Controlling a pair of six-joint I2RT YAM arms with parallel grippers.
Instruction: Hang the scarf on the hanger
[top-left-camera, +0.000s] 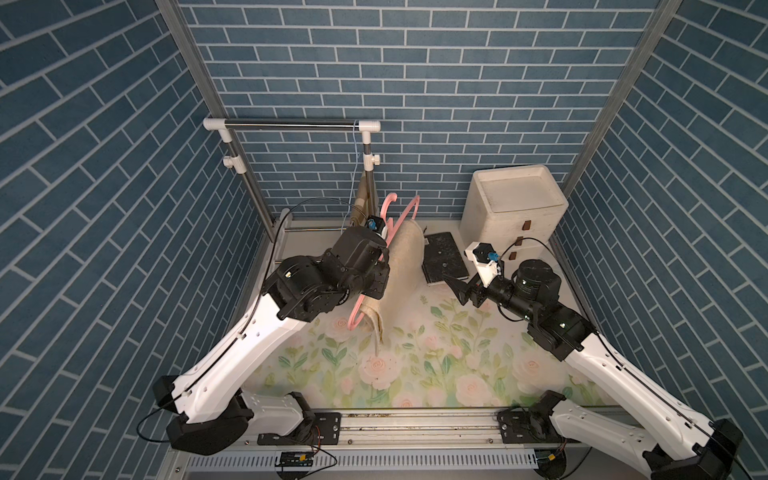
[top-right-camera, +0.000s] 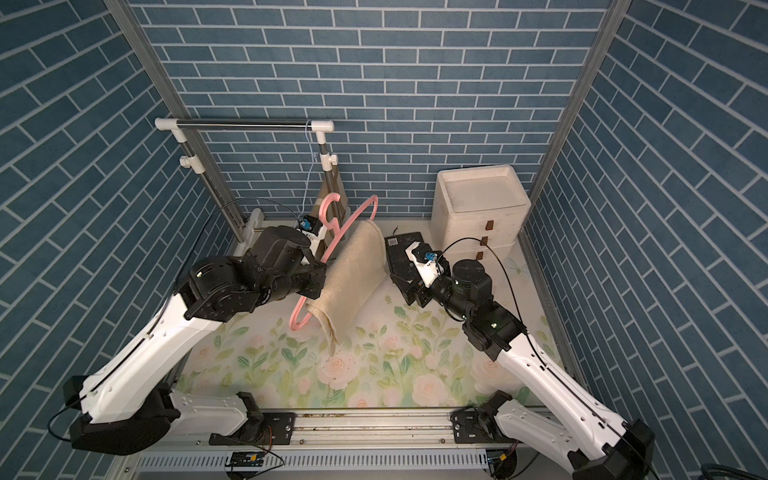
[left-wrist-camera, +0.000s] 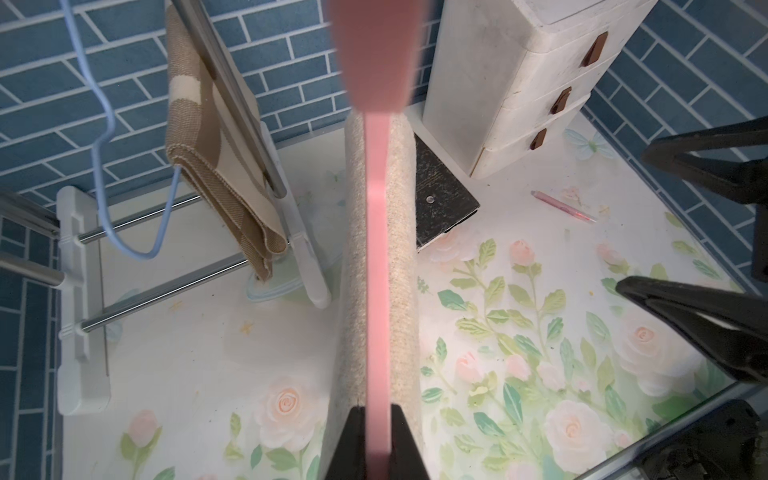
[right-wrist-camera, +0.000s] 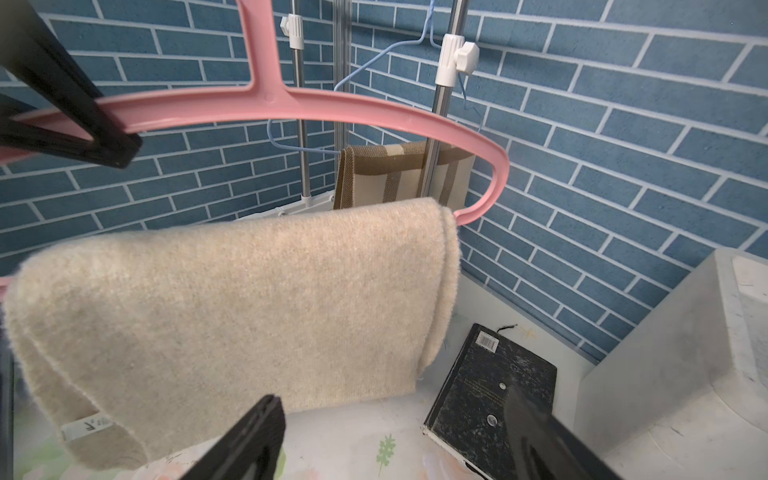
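Note:
The cream scarf (top-right-camera: 352, 272) (right-wrist-camera: 232, 320) is draped over the lower bar of the pink hanger (top-right-camera: 336, 224) (right-wrist-camera: 368, 112), folded over it and hanging down. My left gripper is shut on the hanger, holding it raised left of centre; the top views mostly hide its fingers behind the wrist. My right gripper (top-left-camera: 460, 288) is open to the right of the scarf, apart from it, with nothing between its fingers.
A metal rack (top-left-camera: 292, 125) with a checked cloth (left-wrist-camera: 216, 176) stands at the back left. A white drawer unit (top-left-camera: 512, 196) stands at back right, a black flat box (right-wrist-camera: 488, 400) beside it. The front of the floral surface is clear.

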